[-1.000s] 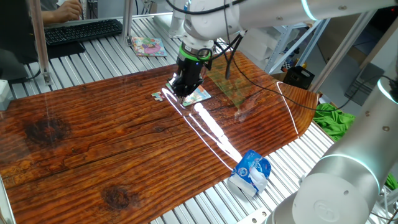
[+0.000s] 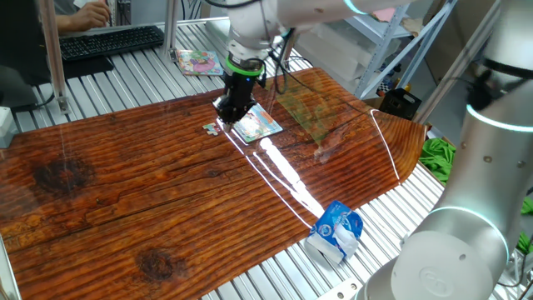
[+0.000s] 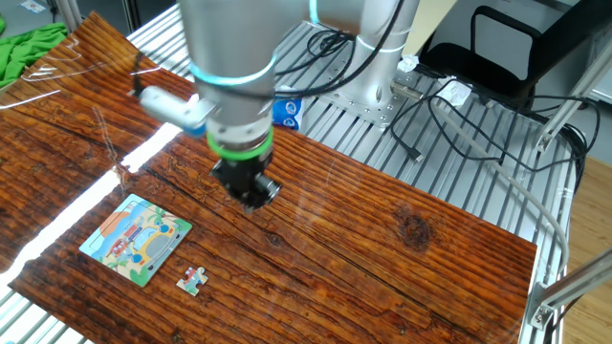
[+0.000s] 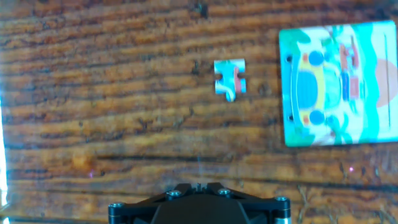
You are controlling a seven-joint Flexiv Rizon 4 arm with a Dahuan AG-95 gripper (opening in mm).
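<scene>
A loose jigsaw piece (image 4: 230, 79) in white, teal and red lies alone on the brown wooden board. To its right in the wrist view is a square puzzle (image 4: 339, 84) with a yellow car, lying flat. My gripper appears at the bottom edge of that view, its fingertips together and nothing seen between them. Exterior view 2 has the gripper (image 3: 251, 205) above the board, clear of both the piece (image 3: 192, 280) and the puzzle (image 3: 137, 239). In exterior view 1 the gripper (image 2: 226, 123) partly covers the puzzle (image 2: 258, 123), with the piece (image 2: 211, 129) just left of it.
A blue-and-white packet (image 2: 336, 232) rests at the board's near edge. Another picture puzzle (image 2: 198, 62) lies on the slatted metal table behind, near a keyboard (image 2: 112, 43) and a person's hand (image 2: 87, 17). Much of the wooden board (image 2: 125, 200) is bare.
In exterior view 1 the arm has swung left, bringing the gripper from over the puzzle towards the loose piece. The piece and the puzzle stay where they were.
</scene>
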